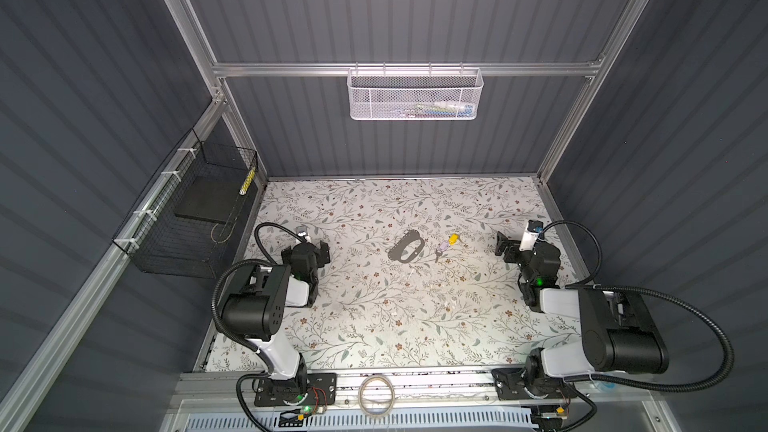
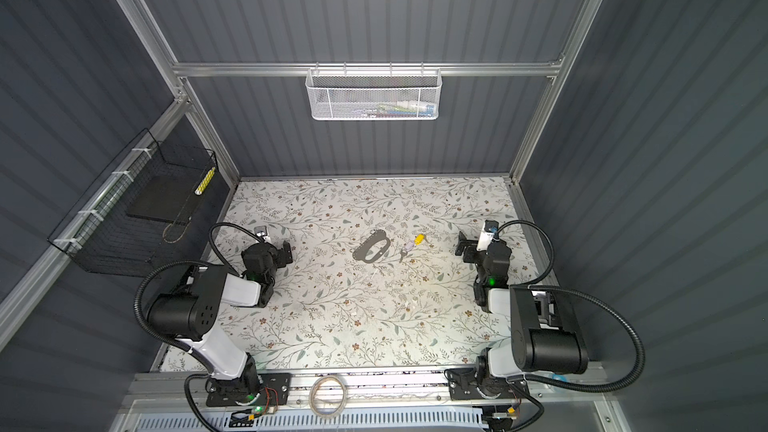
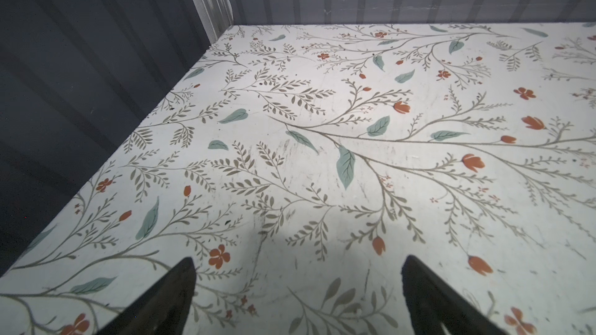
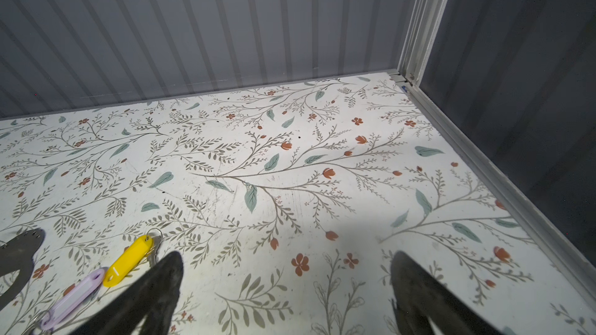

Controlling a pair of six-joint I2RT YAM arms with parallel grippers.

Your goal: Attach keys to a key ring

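Observation:
On the middle of the floral work surface lie a yellow key tag with a ring and key, and a lilac tag with a ring beside it. Left of them lies a flat dark grey piece with an oval opening. My left gripper stands open over the left side of the surface, nothing between its fingers. My right gripper stands open at the right side, the tags to its left, nothing between its fingers.
A black wire basket hangs on the left wall, a white mesh basket with items on the back rail. The surface is otherwise clear. A beige coiled loop rests on the front rail.

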